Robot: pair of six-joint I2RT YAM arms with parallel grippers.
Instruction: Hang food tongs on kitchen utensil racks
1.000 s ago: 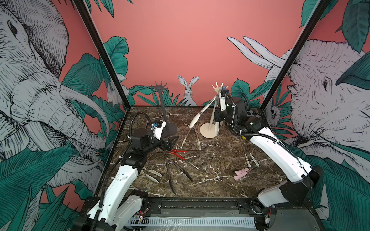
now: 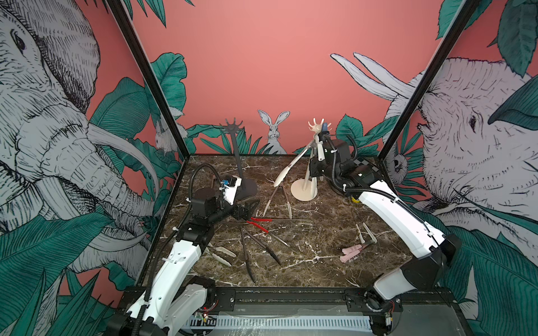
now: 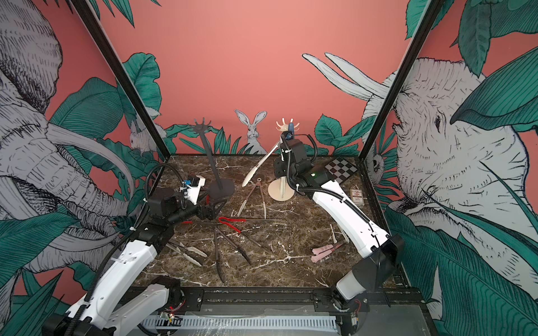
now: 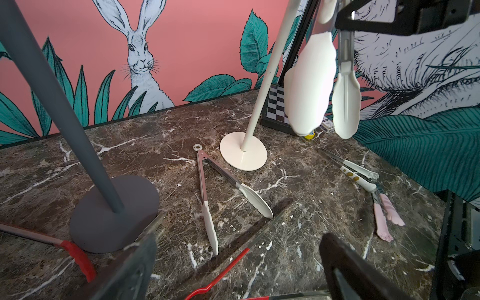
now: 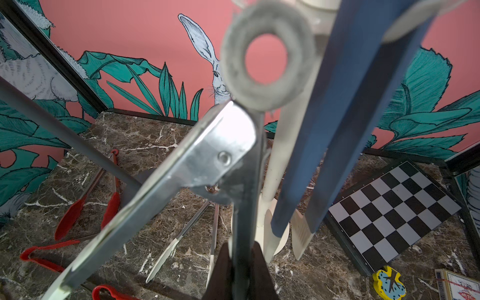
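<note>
Silver tongs [image 5: 240,140] with pale tips [image 4: 313,82] are pinched by one leg in my shut right gripper, legs spread and hanging down. Their grey end ring [image 5: 267,92] is uppermost, overlapping the top of the cream rack [image 2: 305,189] in the right wrist view; whether it touches a hook cannot be told. Blue tongs [image 5: 325,115] hang beside the cream pole. The dark grey rack [image 4: 90,135] stands to the left, its hooks [image 2: 233,126] bare. My left gripper is open above the table in front of it, nothing between its fingers.
Silver tongs [image 4: 201,180] lie between the racks. Red-tipped tongs [image 5: 111,210] and dark tongs [image 2: 246,257] clutter the middle and left, pink-tipped tongs [image 4: 380,217] the right. A checkered board [image 5: 395,215] sits at the back right. Front centre-right is bare.
My right gripper has shifted slightly left with the tongs, close by the cream rack. The left arm and the things on the table look unmoved.
</note>
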